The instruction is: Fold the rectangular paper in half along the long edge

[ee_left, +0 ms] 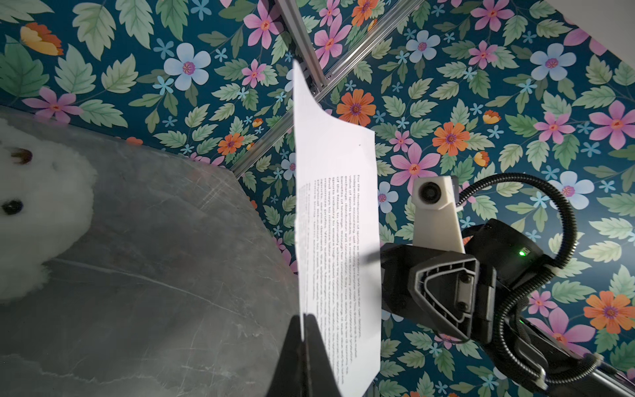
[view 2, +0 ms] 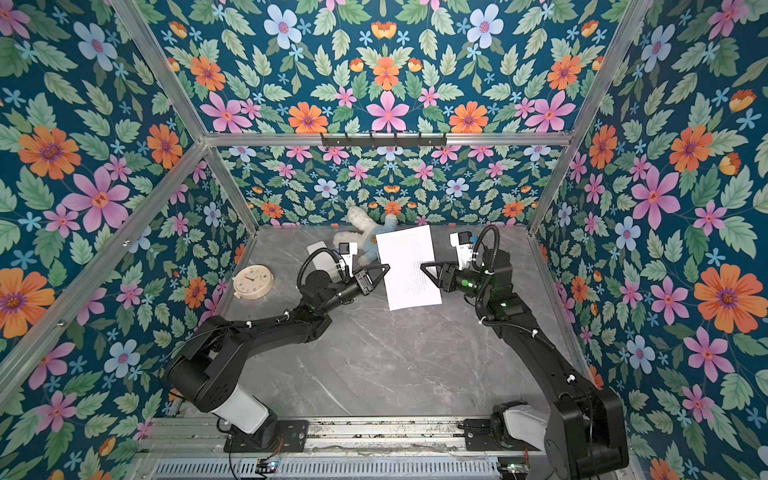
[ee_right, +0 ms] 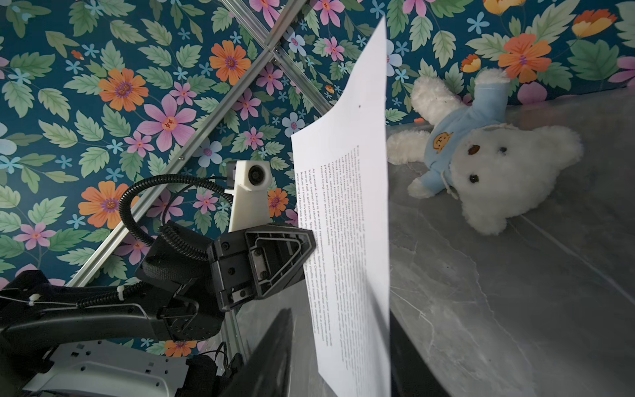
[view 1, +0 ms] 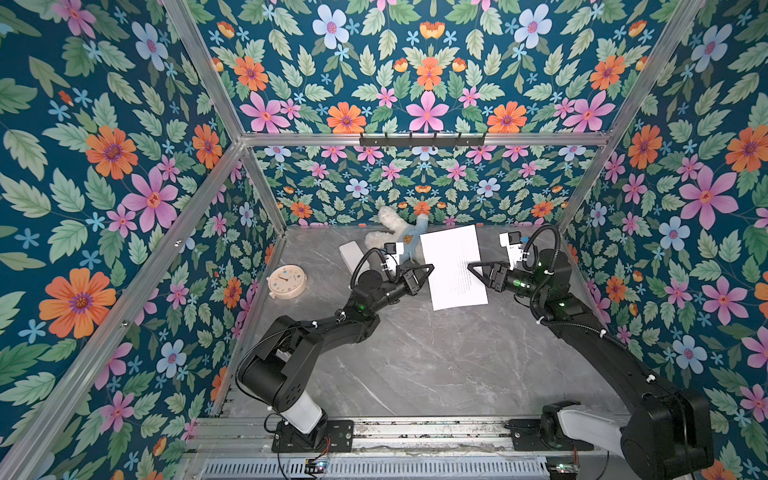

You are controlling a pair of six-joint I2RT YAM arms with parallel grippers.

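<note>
A white printed paper is held up between the two arms, seen at a slant and slightly curled in both wrist views. My left gripper is shut on the paper's left edge. My right gripper is at the opposite side, its fingers apart around the near part of the sheet in the right wrist view; whether they touch it is unclear.
A white plush bear in blue lies at the back, behind the paper. A grey-white block and a round clock are on the left. The front middle of the table is clear.
</note>
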